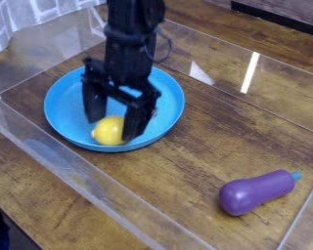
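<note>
A yellow object [110, 133], round like a lemon, lies in the front part of a blue plate [67, 112]. My black gripper [117, 117] is down over the plate, its dark, blurred fingers on either side of and above the yellow object. Whether they touch it, and how far they stand apart, is hard to tell.
A purple eggplant-like toy [254, 193] lies on the wooden surface [211, 137] at the front right. The wood between it and the plate is clear. Transparent edges run along the left and the lower right.
</note>
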